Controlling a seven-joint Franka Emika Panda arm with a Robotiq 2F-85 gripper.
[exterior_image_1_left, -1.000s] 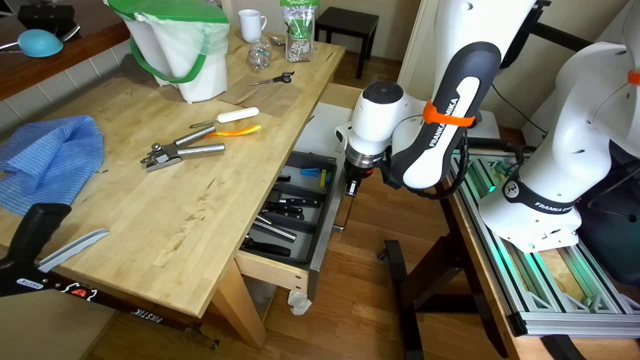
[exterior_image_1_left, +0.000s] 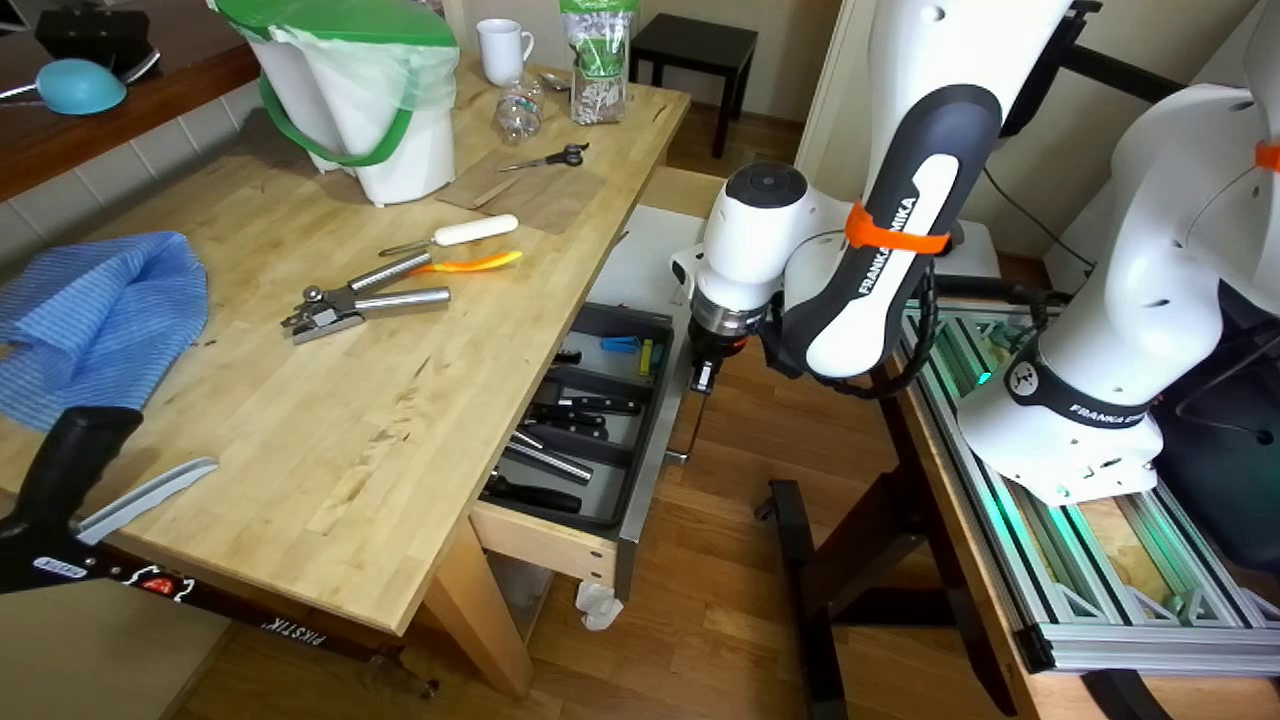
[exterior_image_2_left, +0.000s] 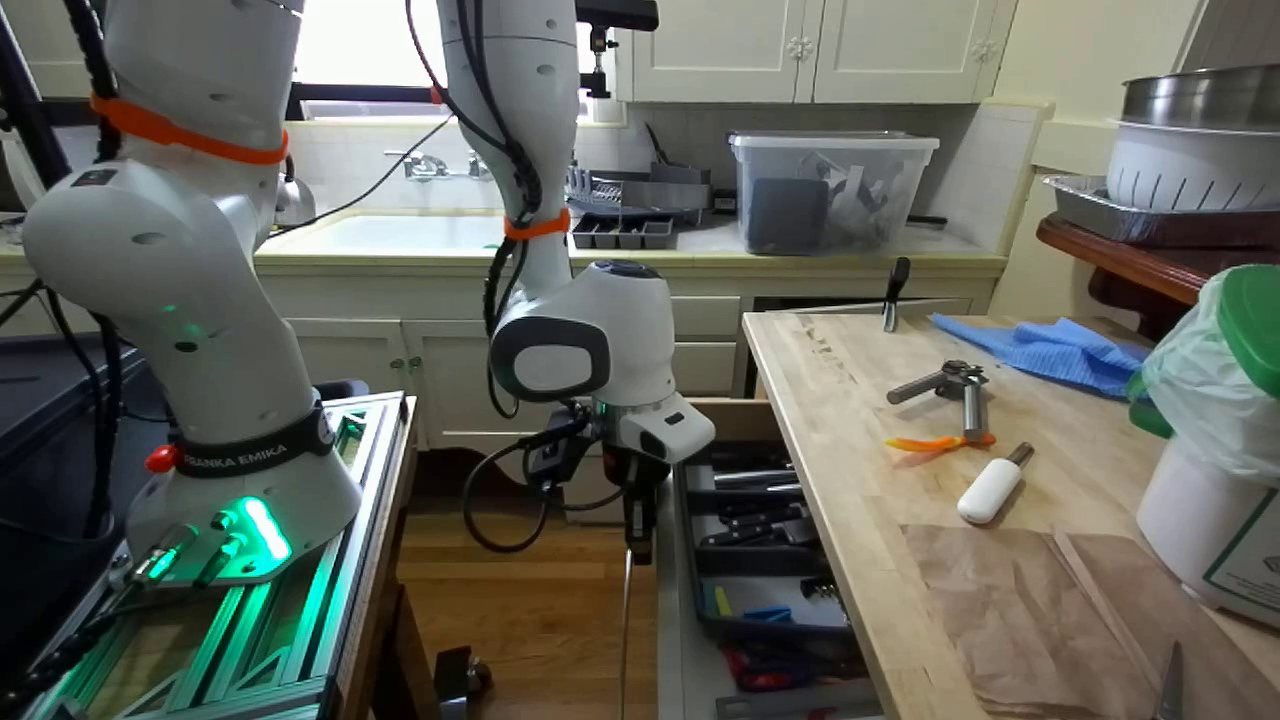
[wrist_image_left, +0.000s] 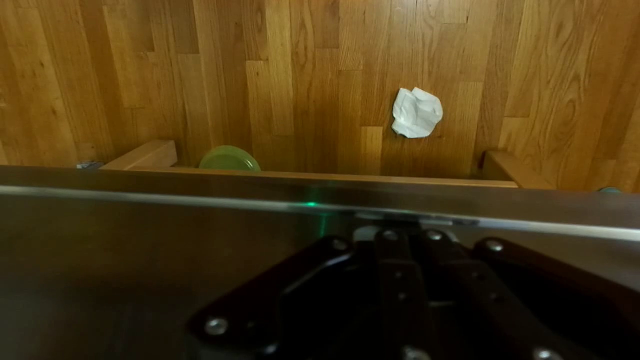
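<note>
The drawer (exterior_image_1_left: 638, 504) under the wooden table is pulled open, its metal front facing my arm. A thin bar handle (exterior_image_2_left: 625, 630) runs along that front. My gripper (exterior_image_1_left: 704, 378) points down beside the drawer front, right at the handle's line; in exterior view 2 the bar emerges just below the gripper (exterior_image_2_left: 639, 546). In the wrist view the dark fingers (wrist_image_left: 393, 255) are together against the drawer front (wrist_image_left: 150, 240). The fingers look shut. Whether the bar lies between them is hidden in shadow.
Knives and tools fill a dark organizer (exterior_image_2_left: 708, 540) in the drawer. On the tabletop (exterior_image_1_left: 324, 444) lie a can opener (exterior_image_1_left: 342, 312), a blue cloth (exterior_image_1_left: 108, 312) and scissors (exterior_image_1_left: 558, 157). Crumpled white paper (wrist_image_left: 417, 112) rests on the floor. Open floor separates the drawer from my base.
</note>
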